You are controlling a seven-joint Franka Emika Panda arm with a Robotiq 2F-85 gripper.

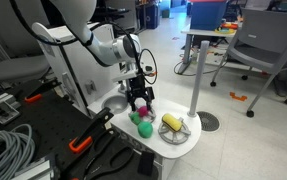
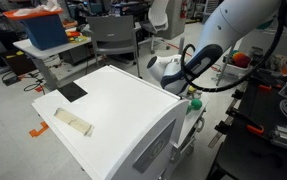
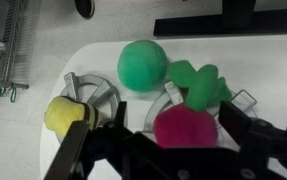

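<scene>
A round pink-red object (image 3: 186,128) lies on a metal ring-like stand on the white table, with a green elongated object (image 3: 205,88) touching its far side in the wrist view. My gripper is open, its dark fingers (image 3: 81,150) to either side of the pink-red object and nothing gripped between them. In exterior view 1 the gripper (image 1: 141,103) hangs low over the pink-red object (image 1: 143,112). A green ball (image 3: 142,66) sits just in front, and a yellow object (image 3: 71,117) rests on another metal stand to the right.
A metal bowl (image 1: 115,102) stands on the table's left side. A white post (image 1: 199,75) rises at the table's far edge. Bare white tabletop (image 1: 178,148) shows at the front right. Cables (image 1: 13,155) lie on the black bench.
</scene>
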